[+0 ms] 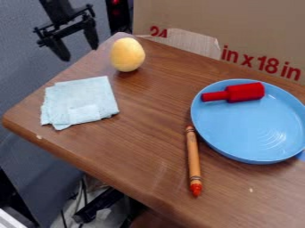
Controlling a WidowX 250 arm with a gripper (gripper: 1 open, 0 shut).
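My black gripper (78,47) is at the top left, open, above and left of the table's far left corner, nothing between its fingers. A folded light blue cloth (78,102) lies on the wooden table (131,151) at left. A yellow egg-shaped object (127,54) stands toward the back. An orange crayon (193,160) lies at lower right. A blue plate (251,129) at right holds a red object with a handle (242,92).
A cardboard box (238,31) with printed dimensions stands along the back. The middle of the table is clear. The table's left edge drops to a grey floor with cables below.
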